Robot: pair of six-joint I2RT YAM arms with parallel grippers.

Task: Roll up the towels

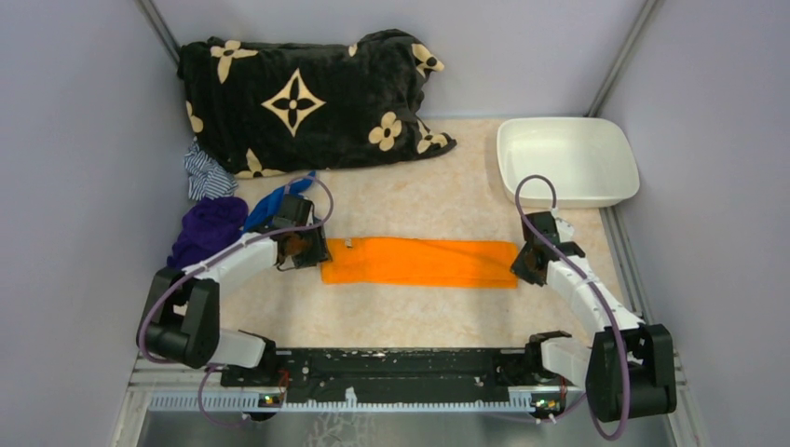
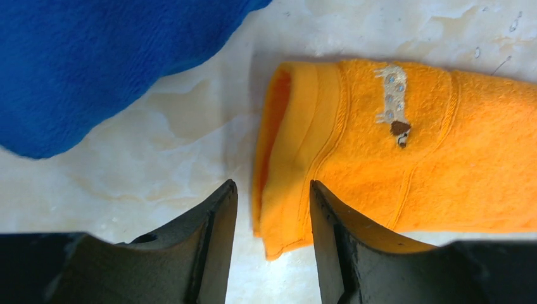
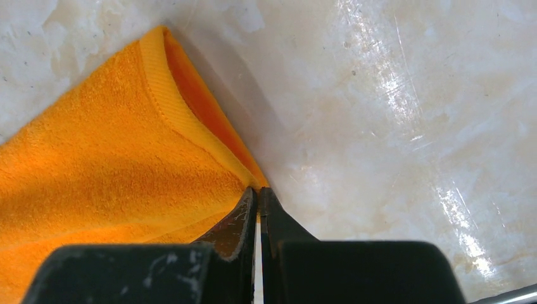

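Note:
An orange towel, folded into a long strip, lies flat across the middle of the table, a small label near its left end. My left gripper hangs at that end; in the left wrist view its fingertips stand apart just over the folded edge, with nothing held between them. My right gripper is shut on the towel's right end, at the near part of the folded hem.
A blue towel, a purple towel and a striped cloth lie at left. A dark patterned cushion is at the back, a white basin at back right. The front middle is clear.

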